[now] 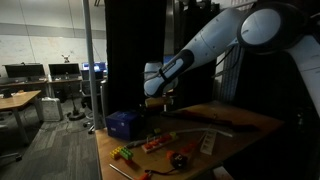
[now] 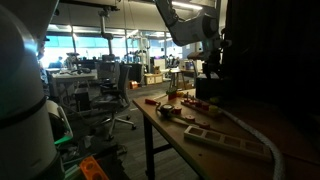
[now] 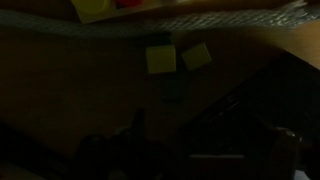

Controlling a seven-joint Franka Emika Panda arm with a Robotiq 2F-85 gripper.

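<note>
My gripper (image 1: 157, 104) hangs above the back part of the wooden table in the first exterior view. It is open, though its fingers are very dark there. The wrist view looks down on two small yellow blocks, one near the middle (image 3: 161, 59) and a tilted one (image 3: 196, 56) to its right. A grey braided rope (image 3: 150, 26) runs across above both blocks. Beyond the rope, a round yellow piece (image 3: 93, 8) and a red piece (image 3: 129, 2) show at the image's upper edge. The lower part of this view is almost black.
A blue box (image 1: 122, 125) stands at the table's left edge. Green and yellow pieces (image 1: 122, 153), red items (image 1: 178, 160) and a pale slotted tray (image 1: 208, 142) lie in front. Bare wood (image 1: 240, 143) shows right of the tray. Dark curtains hang behind.
</note>
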